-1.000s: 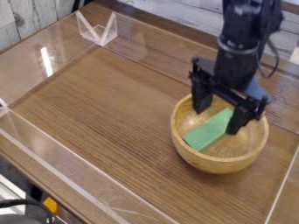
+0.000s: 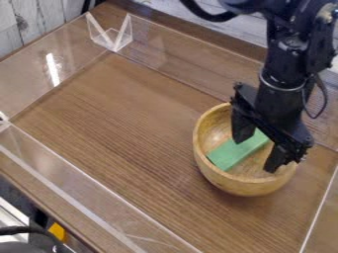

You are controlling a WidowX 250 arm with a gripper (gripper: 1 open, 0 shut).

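My black gripper (image 2: 264,138) is lowered over a tan bowl (image 2: 214,170) on the wooden table, its open fingers spread inside the bowl's rim. A green rectangular block (image 2: 227,152) lies in the bowl, partly under the gripper, apparently between or just beside the fingers. The gripper hides much of the bowl's right part.
The table (image 2: 106,119) is clear across its left and middle. A clear V-shaped plastic piece (image 2: 106,35) stands at the back left. A black cable and a small yellow item sit at the bottom left corner, past the table's edge.
The gripper has come nearer and lower into the bowl, shifting toward the front right and covering more of the bowl and the green block.
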